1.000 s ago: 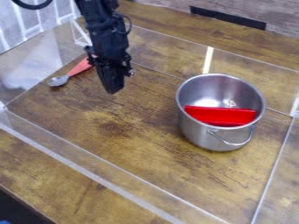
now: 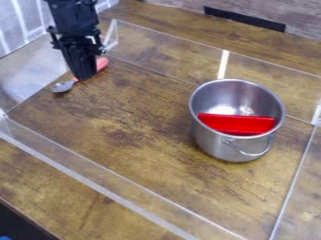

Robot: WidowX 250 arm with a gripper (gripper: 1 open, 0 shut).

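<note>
My black gripper (image 2: 84, 66) is at the upper left, just over a spoon with a red handle (image 2: 97, 67), which it partly hides. The spoon's metal bowl (image 2: 63, 87) shows below and left of the fingers. The gripper appears shut; whether it touches the spoon, I cannot tell from this view.
A steel pot (image 2: 226, 141) with a red object (image 2: 236, 123) inside stands at the right of the wooden table. Clear plastic borders run along the left and right. The middle of the table is bare.
My gripper has moved left from over the bare table to over the spoon, covering part of its red handle. The pot is unmoved.
</note>
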